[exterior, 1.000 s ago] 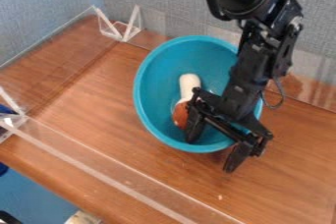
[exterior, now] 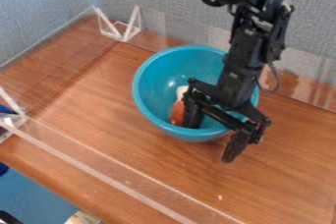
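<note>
A teal bowl (exterior: 155,79) stands on the wooden table, behind and under the black arm. My gripper (exterior: 217,120) is low over the bowl's front right, its fingers open, one inside the bowl and the other near or beyond the rim. In the bowl, at the gripper's left, lies an orange object (exterior: 178,113) with a white part above it, both partly hidden by the gripper. Whether a finger touches it cannot be told.
The wooden table (exterior: 92,110) is clear at left and front right. White plastic frames stand at the back left (exterior: 121,28) and left edge. A grey wall runs behind.
My gripper has shifted slightly up and left, and the bowl shows a little less around it. The orange object is now more hidden behind the fingers.
</note>
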